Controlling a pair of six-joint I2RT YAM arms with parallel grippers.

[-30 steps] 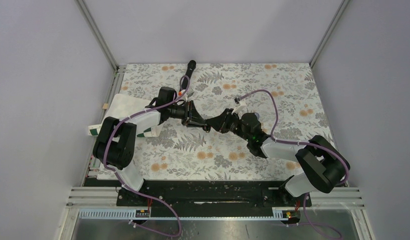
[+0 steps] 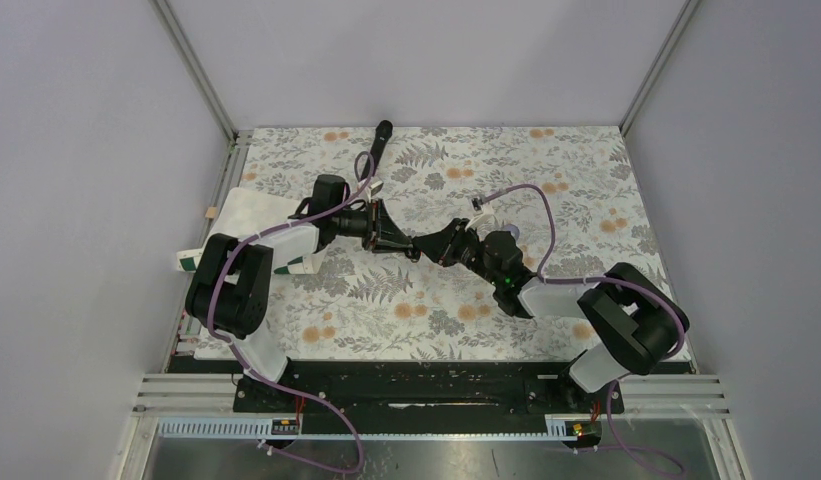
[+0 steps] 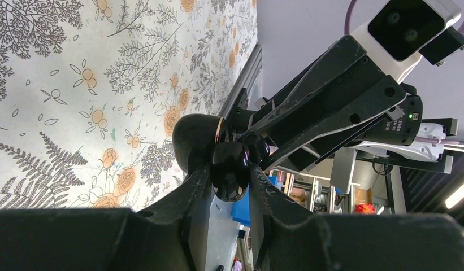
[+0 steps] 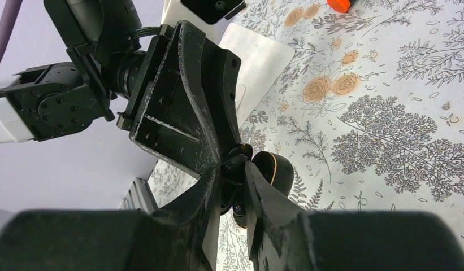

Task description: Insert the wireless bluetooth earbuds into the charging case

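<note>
My two grippers meet over the middle of the mat. My left gripper is shut on the glossy black charging case (image 3: 229,172); in the left wrist view another black rounded part (image 3: 193,141), apparently the case's lid, sits beside it. My right gripper is shut on a small glossy black earbud (image 4: 238,155), held at the case, whose open shell (image 4: 277,172) with a gold rim shows just beside it in the right wrist view. Whether the earbud is seated in its slot is hidden by the fingers.
A black microphone-like object (image 2: 379,142) lies at the back. A white board (image 2: 248,210) with green edging lies at the left, under my left arm. The right and front parts of the floral mat (image 2: 436,335) are mostly clear.
My right arm has shifted very slightly in the top view; the left arm and the held pieces look nearly unchanged.
</note>
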